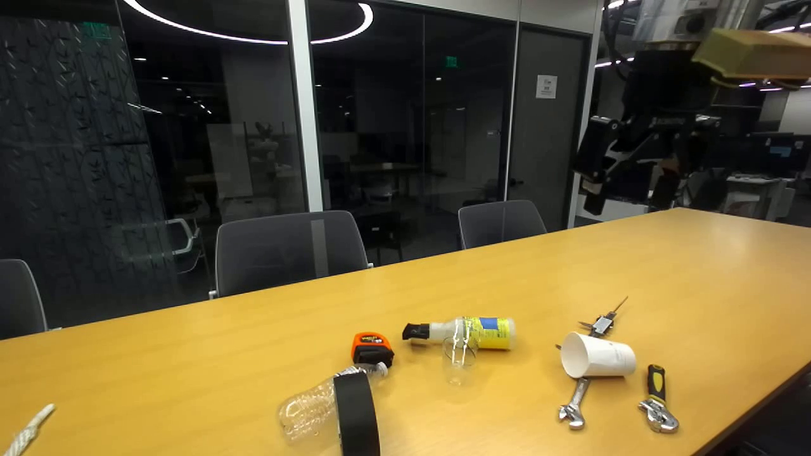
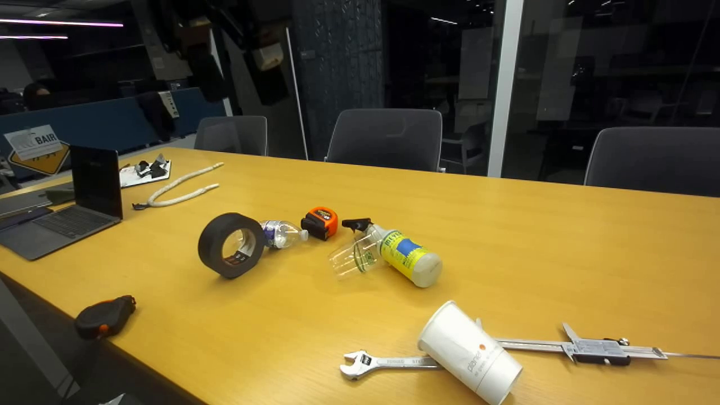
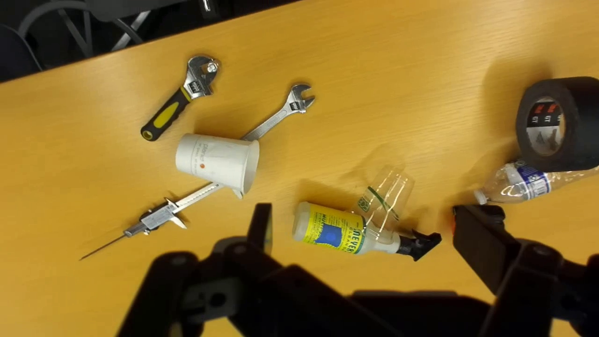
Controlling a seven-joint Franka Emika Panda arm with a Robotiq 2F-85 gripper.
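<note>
My gripper (image 1: 629, 197) hangs open high above the table, empty between its fingers. Its fingertips (image 3: 261, 224) frame the lower part of the wrist view. Below it a spray bottle (image 3: 331, 229) with a yellow label lies on its side, with a clear plastic cup (image 3: 387, 194) tipped against it. A white paper cup (image 3: 216, 160) lies across the silver wrench (image 3: 275, 119) and the caliper (image 3: 163, 215). The adjustable wrench with a black-yellow handle (image 3: 166, 114) lies apart. One finger partly hides the orange tape measure (image 2: 320, 223).
A roll of black tape (image 2: 231, 245) stands by a clear water bottle (image 2: 283, 234). A dark tape measure (image 2: 106, 317) sits at the table edge. Rope (image 2: 182, 192) and a laptop (image 2: 94, 196) are farther left. The table (image 1: 578, 262) is bare toward the chairs.
</note>
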